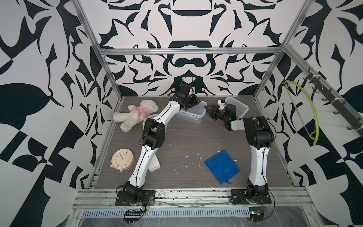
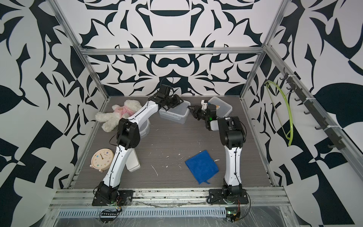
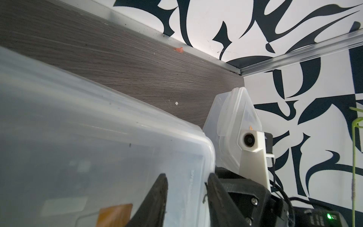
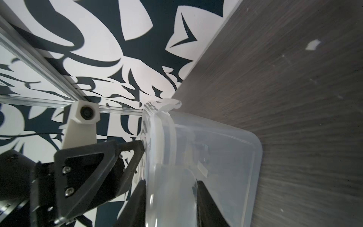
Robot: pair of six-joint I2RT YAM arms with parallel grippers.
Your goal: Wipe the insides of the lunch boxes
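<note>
A clear lunch box (image 1: 191, 116) stands at the back middle of the table, an orange-brown patch (image 3: 115, 216) showing in it. Over this box, my left gripper is open, its two fingers apart near the box's right end. My right gripper is by that same end, also open; the box end shows between its fingers, but contact cannot be told. Another clear lunch box (image 1: 242, 107) sits at the back right, partly behind my right arm. A third clear container (image 2: 144, 129) is mostly hidden under my left arm. A blue cloth (image 1: 222, 166) lies flat at front right.
A white plush bear (image 1: 130, 118) lies at back left. Front left are a round clock (image 1: 122, 159) and a white flat object (image 1: 154, 164). Small scraps dot the table, whose middle is clear. A green hanger (image 1: 313, 113) hangs on the right wall.
</note>
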